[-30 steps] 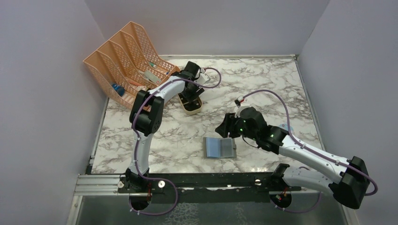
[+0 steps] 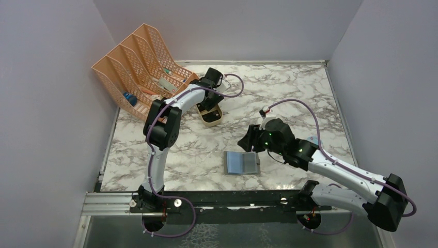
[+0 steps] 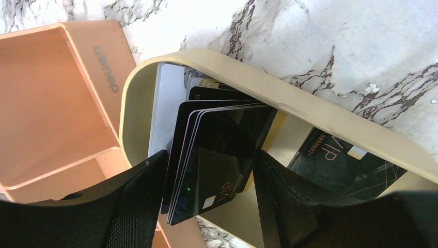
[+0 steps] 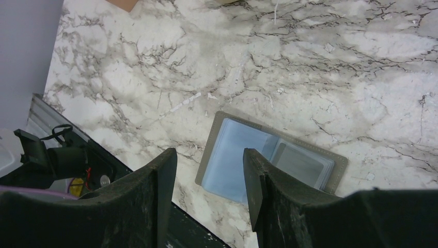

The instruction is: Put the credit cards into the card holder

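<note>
In the top view my left gripper (image 2: 213, 105) reaches down into a cream bin (image 2: 212, 123) at the back. Its fingers (image 3: 139, 188) stand part open on either side of a fanned stack of black VIP cards (image 3: 217, 150) in the left wrist view, close against the card edges; whether they grip cannot be told. Another black card (image 3: 346, 165) lies in the bin to the right, and a white card (image 3: 168, 103) leans at the left. The open card holder (image 4: 232, 150), with clear blue and grey pockets, lies flat below my right gripper, which is open and empty.
An orange perforated rack (image 2: 124, 57) with several small items stands at the back left, right beside the bin. Much of the marble table (image 2: 289, 88) is bare, above all at the back right. Grey walls enclose the sides.
The left gripper's fingers have shifted slightly within the bin, their spacing a little different. The right arm and the card holder have not moved.
</note>
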